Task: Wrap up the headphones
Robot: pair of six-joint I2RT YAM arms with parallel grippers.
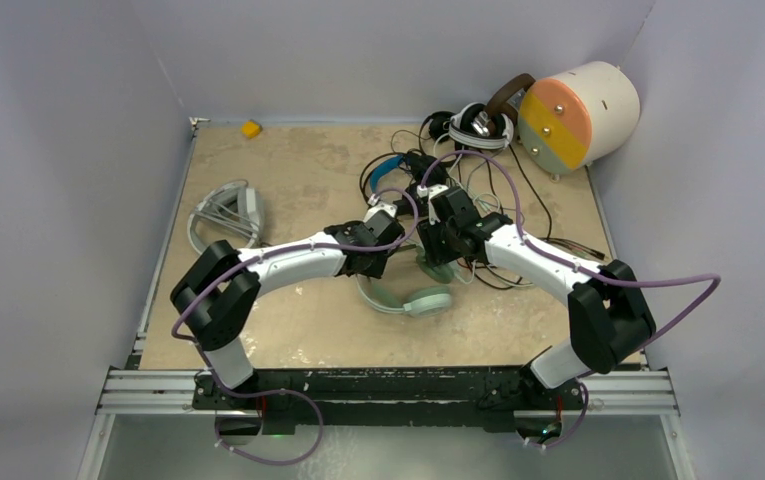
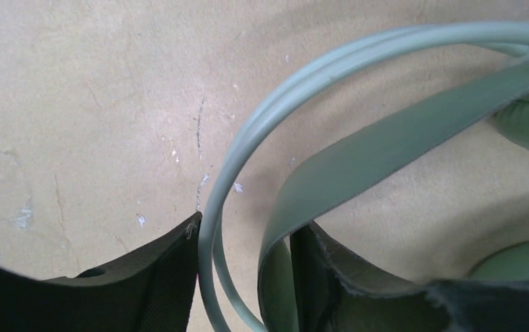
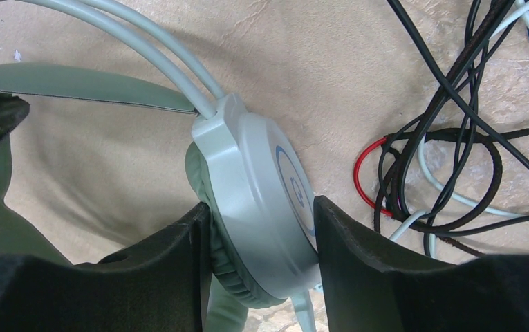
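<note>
Pale green headphones lie on the table in the top view, with one ear cup [image 1: 429, 301] nearest the front edge. In the right wrist view my right gripper is shut on the other ear cup [image 3: 254, 169], one finger on its pad side and one on its outer face. My left gripper is part open and straddles the headband tubes [image 2: 330, 68] and the inner strap [image 2: 365, 162]. A gap shows between tubes and strap there. From above, the left gripper [image 1: 378, 270] hides part of the band.
Tangled black cables [image 3: 448, 152] lie right of the held cup. Behind are black-and-white headphones [image 1: 483, 128] and a striped drum-like container [image 1: 583, 115]. Another wrapped white headset [image 1: 228, 213] rests at left, and a yellow block [image 1: 250, 129] at the back. Clear table lies front left.
</note>
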